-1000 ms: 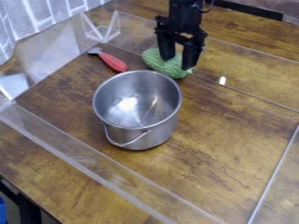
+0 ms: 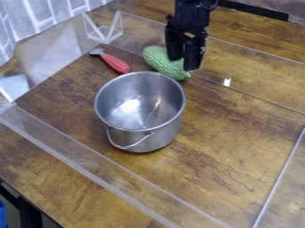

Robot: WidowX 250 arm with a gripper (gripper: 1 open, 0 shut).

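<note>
At the top centre, my black gripper (image 2: 187,52) reaches down over a green, textured oblong object (image 2: 165,62), partly covering its right end. Whether its fingers grip the object is unclear. A large steel pot (image 2: 139,109) with a wire handle stands in front of them. A small red-handled utensil (image 2: 114,62) with a metal tip lies to the left of the green object.
The wooden table (image 2: 226,142) is clear to the right and at the front. Transparent panels border the workspace on the left and right.
The gripper's shape over the green object looks narrower or turned compared with before, and more of the green object shows. The pot and red utensil have not moved.
</note>
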